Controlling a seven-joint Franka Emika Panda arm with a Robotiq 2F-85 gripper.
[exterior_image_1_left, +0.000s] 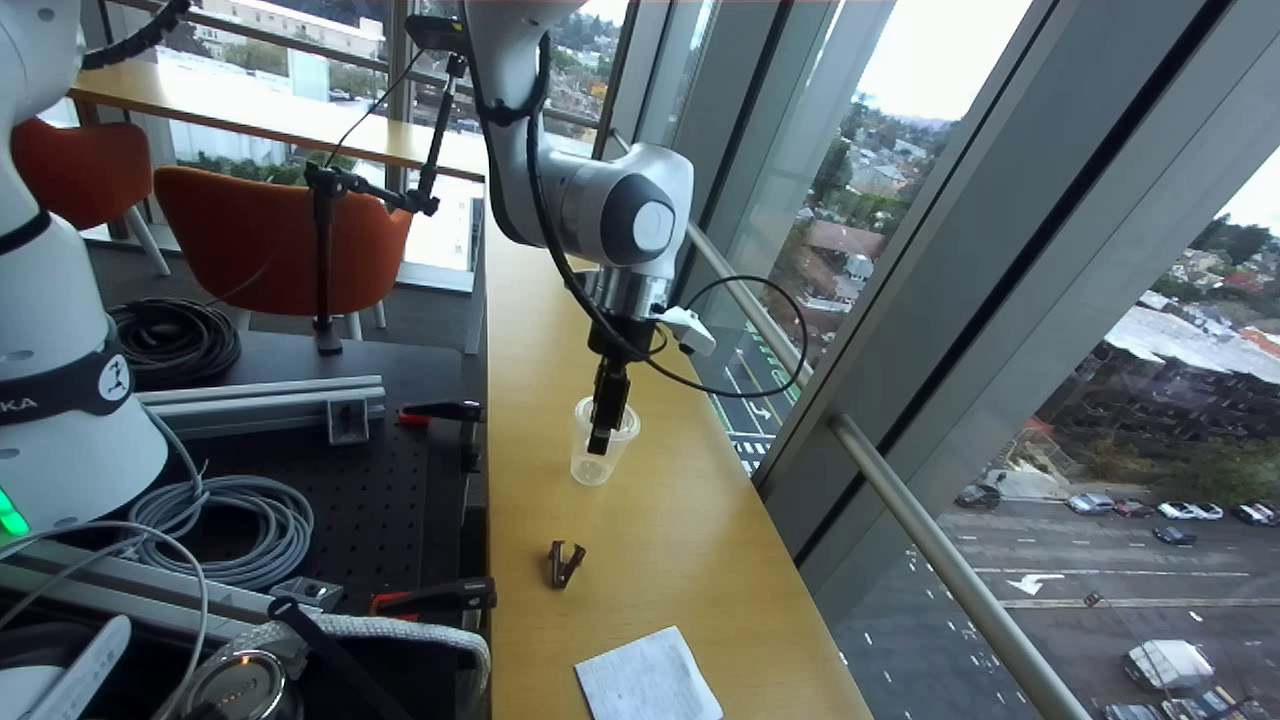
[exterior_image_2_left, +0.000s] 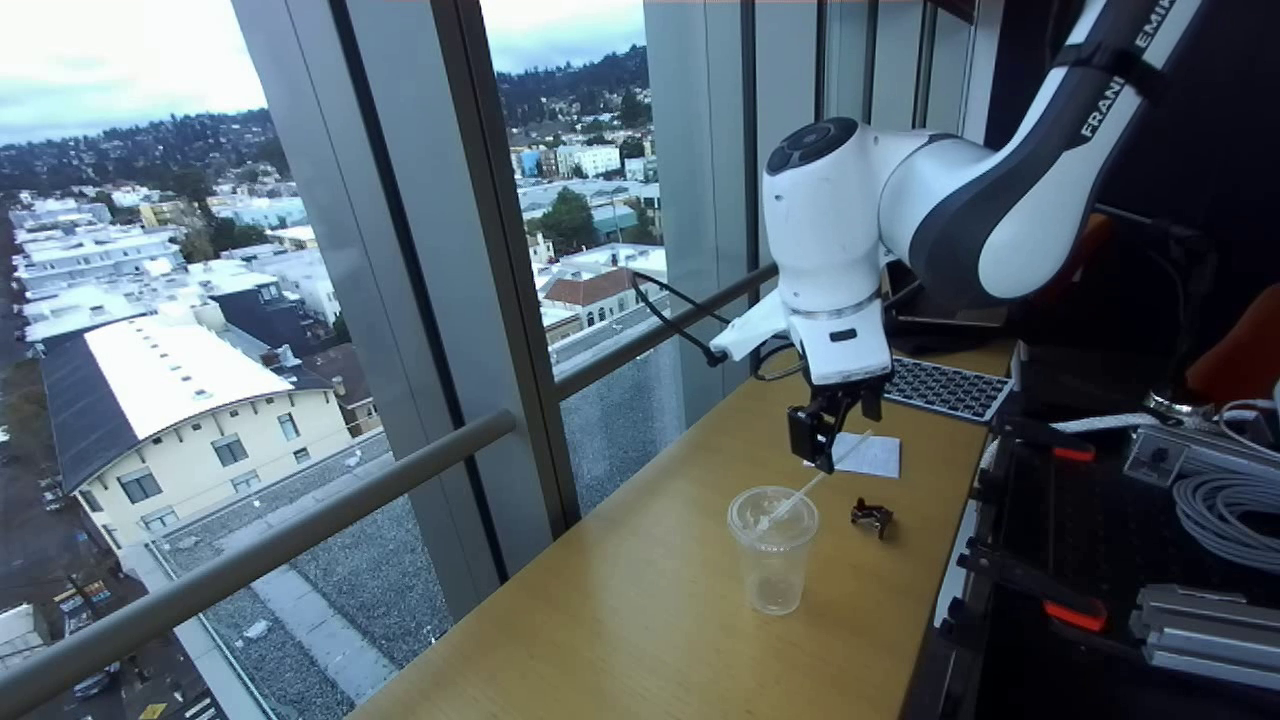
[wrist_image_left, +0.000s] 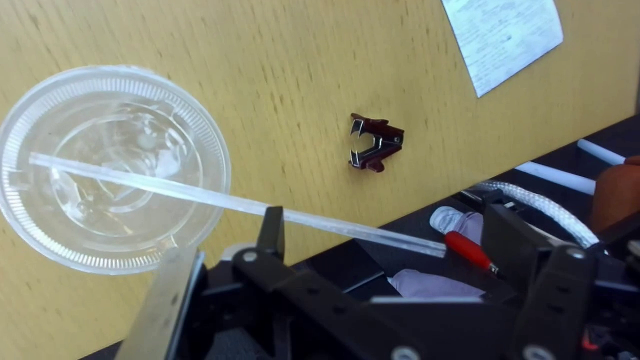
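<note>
A clear plastic cup with a lid stands upright on the wooden table. From its top a translucent straw slants out, and in the wrist view its upper end reaches across the space between my fingers. My gripper is open just above the cup; in exterior view 1 it covers part of the cup. Seen from exterior view 2, the gripper hangs beyond the cup, near the straw's top end. Neither of the fingers visibly grips the straw.
A dark red staple remover lies on the table near the cup. Farther along is a white sheet of paper. Windows with a metal rail border one side; a black bench with clamps and cables borders the other.
</note>
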